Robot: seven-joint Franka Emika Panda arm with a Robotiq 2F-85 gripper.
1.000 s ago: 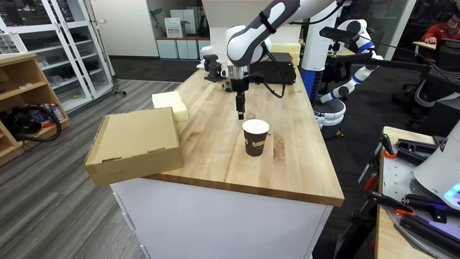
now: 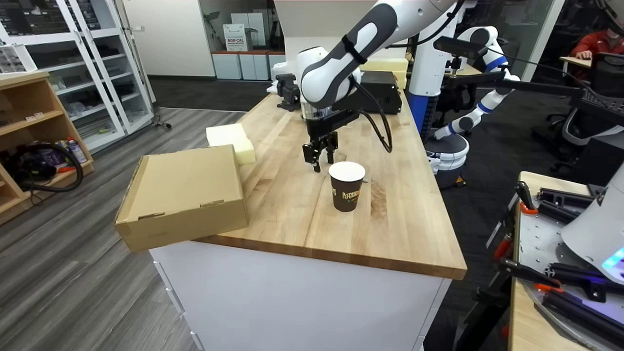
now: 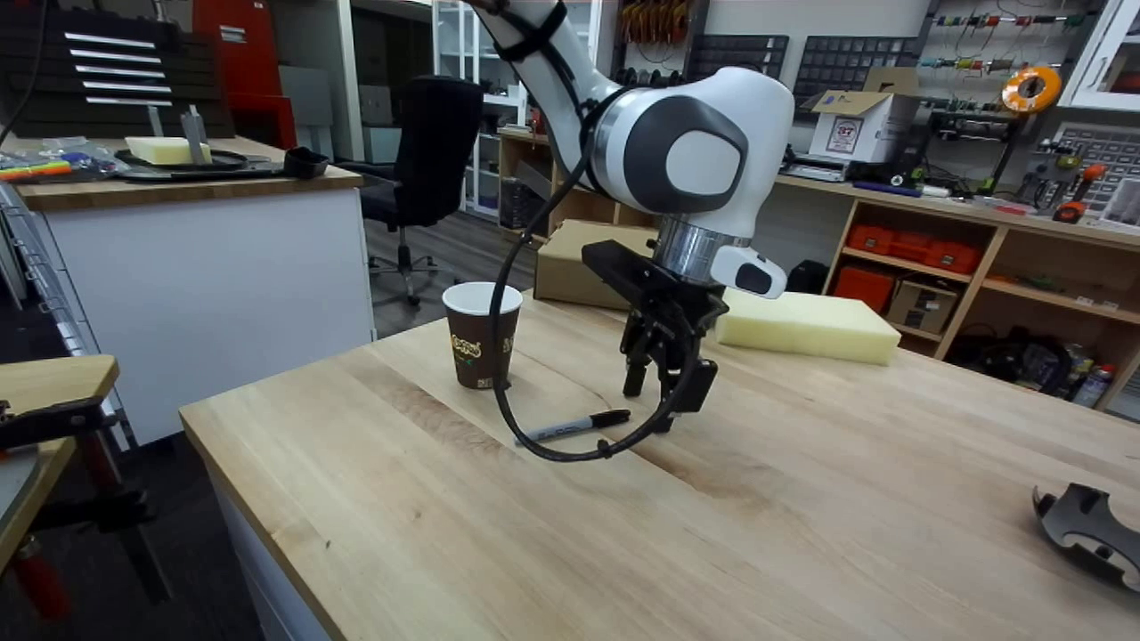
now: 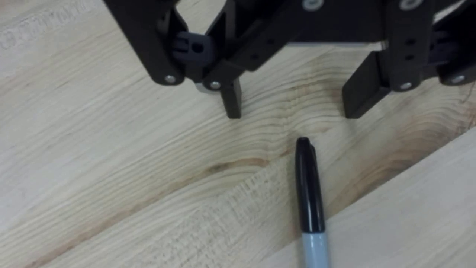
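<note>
A marker (image 3: 574,426) with a grey body and black cap lies flat on the wooden table. Its black cap (image 4: 309,187) points toward my gripper in the wrist view. The two fingers stand well apart with only bare wood showing between them, so the gripper is open, just beyond the cap end and low over the table. Beside the marker, a dark brown paper cup (image 3: 481,336) with a white rim stands upright. From the first exterior side, the gripper (image 2: 325,166) hangs behind and left of the cup (image 2: 346,190), which mostly hides the marker.
A cardboard box (image 2: 184,193) overhangs the table's left edge, with a pale yellow foam block (image 2: 232,142) behind it. A curved black part (image 3: 1087,531) lies at the far right in the second exterior view. The wooden tabletop (image 3: 802,545) is clear in front.
My gripper has turned about its vertical axis, so both fingers now show side by side. It has also shifted slightly left and lower. Cup, box and foam have stayed put.
</note>
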